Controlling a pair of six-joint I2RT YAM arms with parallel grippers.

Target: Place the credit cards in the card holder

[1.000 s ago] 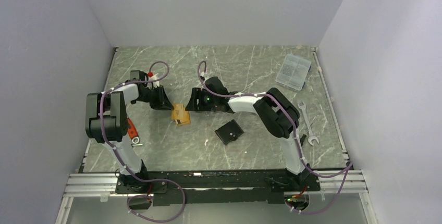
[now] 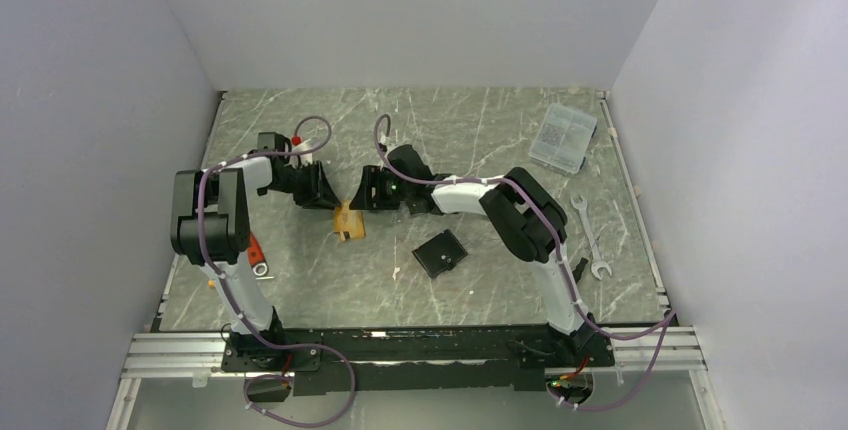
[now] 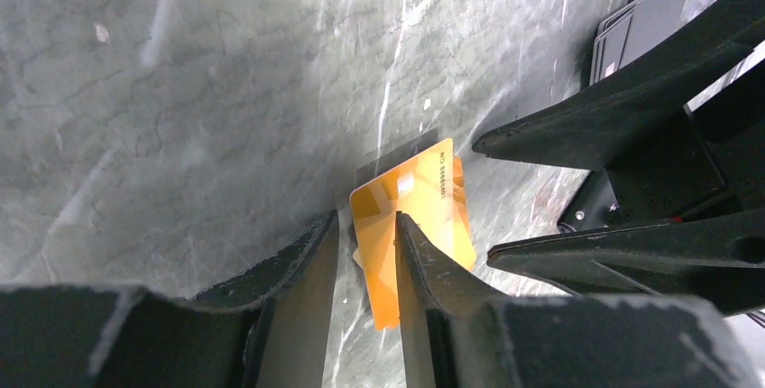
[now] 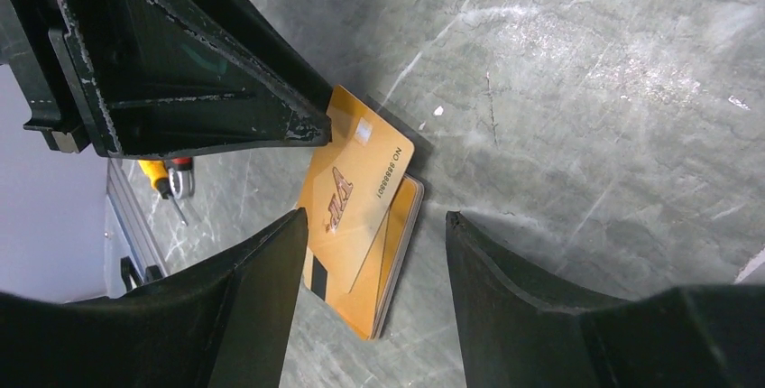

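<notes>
Yellow credit cards (image 2: 348, 220) lie in a slightly fanned stack on the marble table, between my two grippers. The top card (image 4: 356, 189) shows a chip and a number. My left gripper (image 2: 325, 200) hovers at the stack's left; in its own view the fingertips (image 3: 408, 239) are apart over the cards. My right gripper (image 2: 370, 190) is at the stack's right, part open with nothing between its fingers, the cards just beyond and between its tips in the right wrist view. A black square object (image 2: 438, 252), possibly the card holder, lies to the lower right.
A clear compartment box (image 2: 563, 138) is at the back right, a wrench (image 2: 592, 235) at the right edge, tools with red handles (image 2: 255, 250) at the left under the arm. The back middle and front middle are fairly clear.
My left gripper has shifted slightly right and up in the top view. My right gripper has moved slightly toward the left. The cards sit in about the same place as a second ago.
</notes>
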